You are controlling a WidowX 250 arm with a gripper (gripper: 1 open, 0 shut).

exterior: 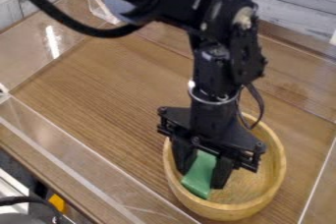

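My black gripper (pixel 207 161) reaches down into a yellow bowl (pixel 250 194) at the lower right of the view, shut on a small green object (pixel 197 177). The green object is inside the bowl, toward its left side, partly hidden by the fingers. The black arm covers much of the upper middle and the back of the bowl.
The wooden table (pixel 92 85) is clear to the left of the bowl. A clear edge strip runs along the front left, with cables at the bottom left corner. A pale plank wall stands at the back.
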